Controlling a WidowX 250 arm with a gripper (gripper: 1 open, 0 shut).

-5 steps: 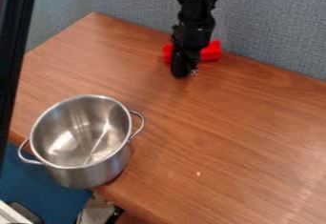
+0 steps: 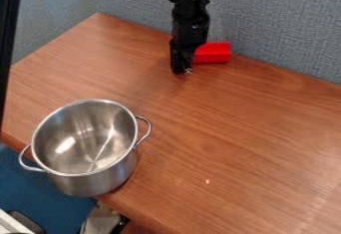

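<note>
A red block lies on the wooden table at the back, near the grey wall. My black gripper hangs low at the block's left end, partly in front of it, with its tips near the tabletop. It looks shut, and nothing shows between its fingers, though they are small and dark here.
A steel pot with two handles stands at the table's front left edge. The wooden table is clear across its middle and right. The grey wall runs behind the block.
My gripper has moved left from in front of the red block toward its left end, baring more of the block's right part.
</note>
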